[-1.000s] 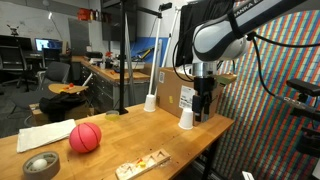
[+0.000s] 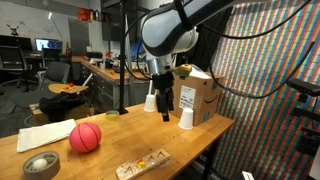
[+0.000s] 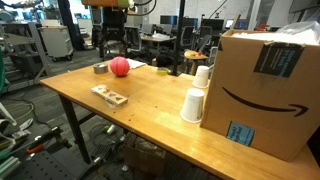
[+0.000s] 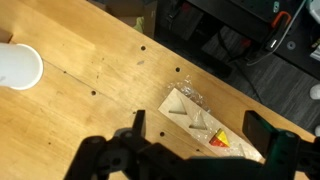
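Observation:
My gripper is open above the table, its two dark fingers wide apart with nothing between them. Below it in the wrist view lies a pale wooden block [image 4: 180, 106] with slots and a small red-and-yellow piece [image 4: 219, 139] near its middle. In exterior view 1 the gripper [image 2: 165, 118] hangs near the white cup [image 2: 186, 119], while the wooden block [image 2: 132, 171] is at the front edge. A red ball [image 2: 85, 138] and a grey tape roll [image 2: 42, 166] sit on the left. Another white cup [image 3: 202, 76] stands farther back.
The large cardboard box [image 3: 262, 85] stands at one end of the table, beside the cups. A white cloth or paper [image 2: 45, 136] lies flat at the back left, and a small yellowish roll [image 2: 112, 114] near the rear edge. Mid-table is bare.
The arm has swung left, away from the cardboard box and past the near cup, towards the middle of the table. The objects on the table have stayed put.

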